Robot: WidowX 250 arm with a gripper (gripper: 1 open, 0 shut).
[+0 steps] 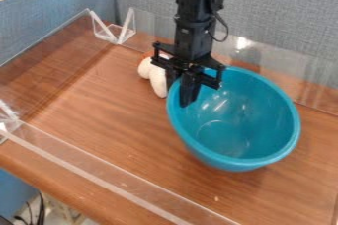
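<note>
A teal plastic bowl [240, 125] rests at the right of the wooden table. My black gripper [187, 89] is at the bowl's left rim, its fingers pointing down over it; whether they grip the rim is hard to tell. Pale rounded objects [152, 72] lie just behind the gripper, partly hidden by it.
The wooden table [93, 111] is clear to the left and front. Clear plastic edging runs along the front and back. Clear plastic corner pieces [114, 30] stand at the back left and left edge. Grey and blue padded walls enclose the back and left.
</note>
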